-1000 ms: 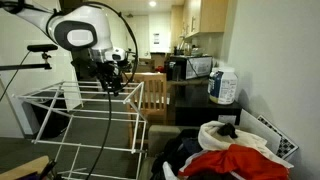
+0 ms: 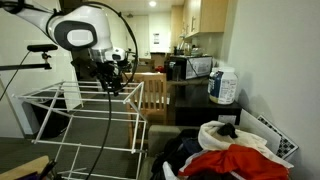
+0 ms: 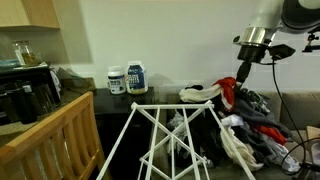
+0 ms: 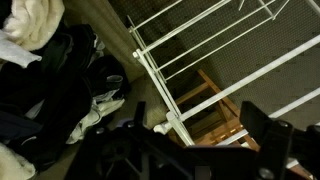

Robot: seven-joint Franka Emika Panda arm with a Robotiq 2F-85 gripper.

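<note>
Over the white drying rack [image 2: 92, 91], my gripper [image 2: 110, 90] hangs with its fingers pointing down. It is open in the wrist view, where I see no item between its dark fingers. The rack's bars [image 4: 205, 98] carry no laundry in the parts that show. A heap of clothes lies on the couch beside the rack: a red cloth [image 2: 235, 163], a cream cloth [image 2: 218, 139] and dark garments [image 4: 65, 95]. The gripper is apart from the heap.
A wooden chair [image 2: 154, 95] stands behind the rack. On the dark counter are a white tub [image 3: 117, 79] and a blue-labelled jar [image 3: 136, 77], with a microwave [image 2: 190, 67] farther back. A black cable [image 2: 107, 125] droops from the arm past the rack.
</note>
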